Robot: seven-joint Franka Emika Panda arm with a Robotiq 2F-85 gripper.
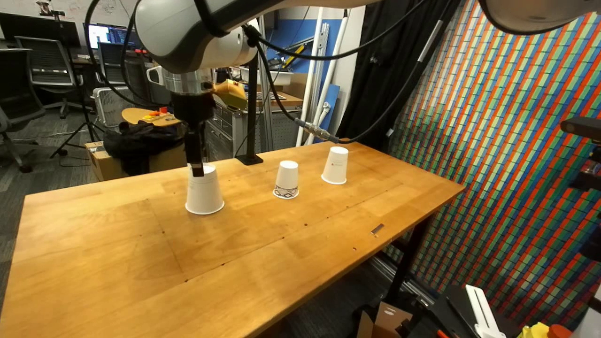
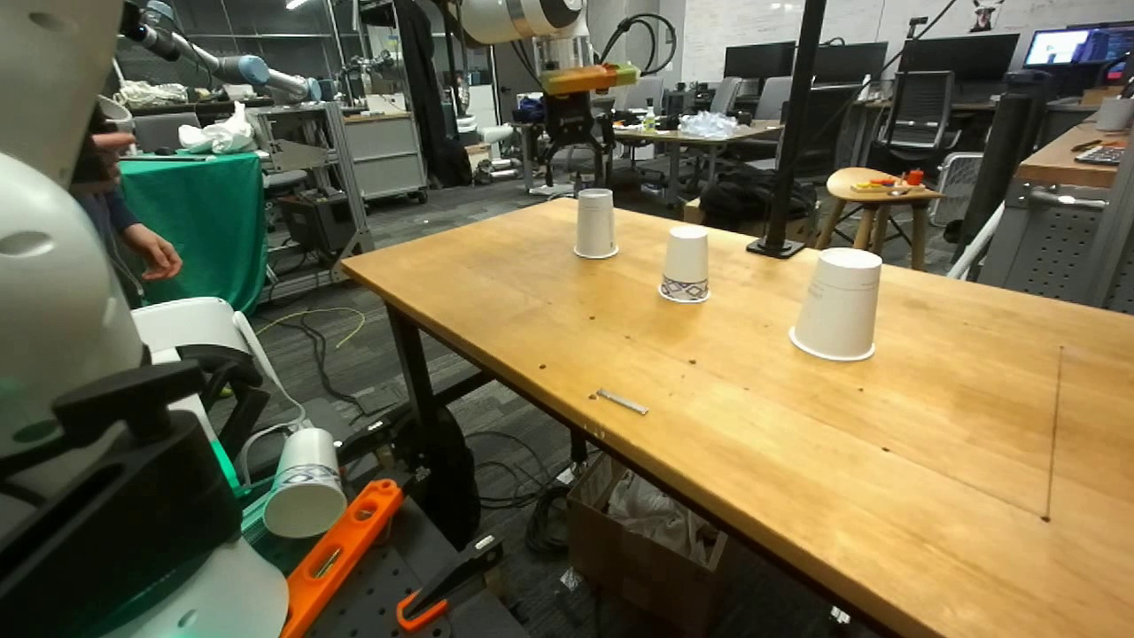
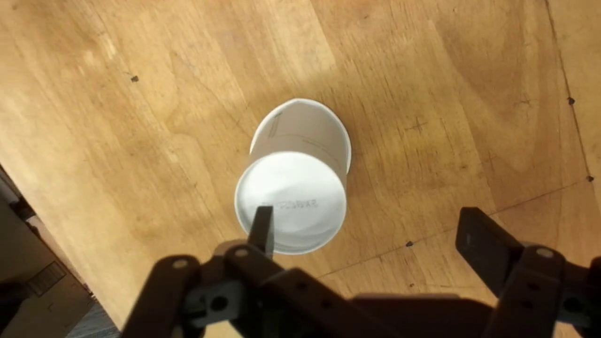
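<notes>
Three white paper cups stand upside down on the wooden table. A plain cup (image 1: 205,194) is at the left in exterior view 1, and a smaller patterned cup (image 1: 286,179) is in the middle. Farther right is a third cup (image 1: 335,166) with a small mark. Above the plain cup hangs my gripper, open, with nothing held. From the wrist, the plain cup (image 3: 298,197) lies left of centre between the fingers, and the left finger (image 3: 260,228) overlaps its base in the picture. Exterior view 2 has the gripper (image 2: 577,179) close above the plain cup (image 2: 596,229).
A black post (image 1: 251,112) rises from the table's back edge behind the cups. A small metal strip (image 2: 622,402) lies near the front edge. Much of the table (image 1: 112,265) in front of the cups is bare.
</notes>
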